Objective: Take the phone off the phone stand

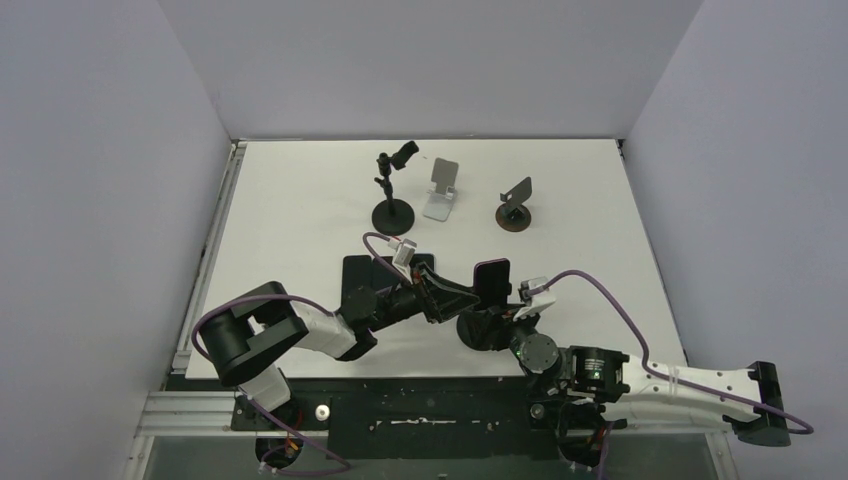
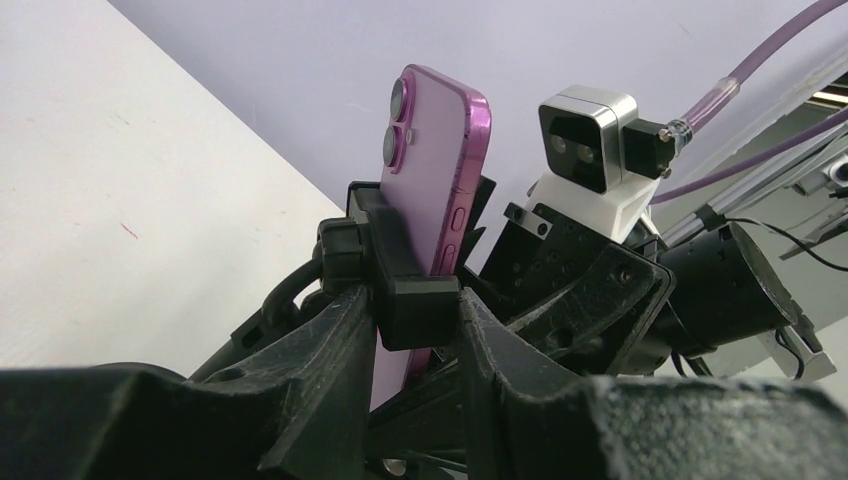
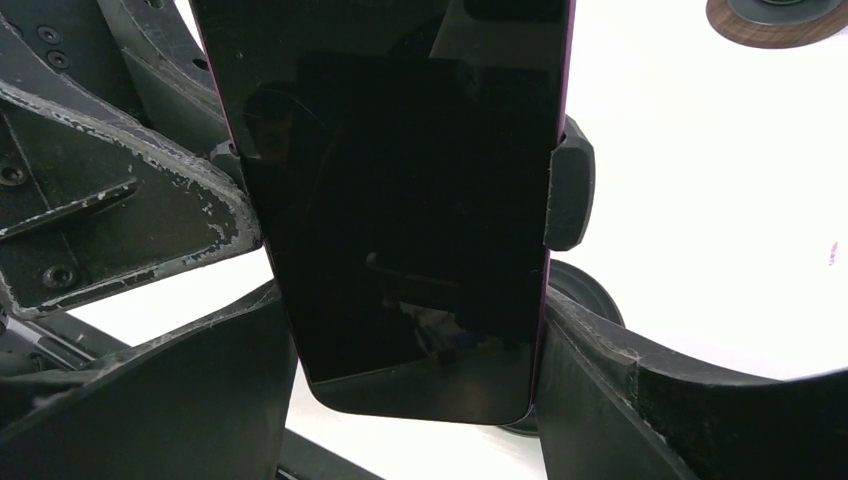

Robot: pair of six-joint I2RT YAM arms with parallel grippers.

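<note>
The pink phone [image 2: 435, 160], dark screen [image 3: 395, 200] toward the right wrist camera, stands upright in a black holder [image 2: 420, 310] on a round base [image 3: 590, 290]. My left gripper [image 1: 465, 300] has its fingertips on the holder's clamp block, one either side, partly open around it. My right gripper [image 1: 497, 320] is closed around the lower part of the phone, a finger at each long edge. Whether it presses firmly is hard to tell.
At the back stand another black stand [image 1: 393, 215], a silver stand [image 1: 440, 205] and a stand on a wooden base [image 1: 513, 220]. Black pads [image 1: 355, 270] lie behind the left arm. The right of the table is clear.
</note>
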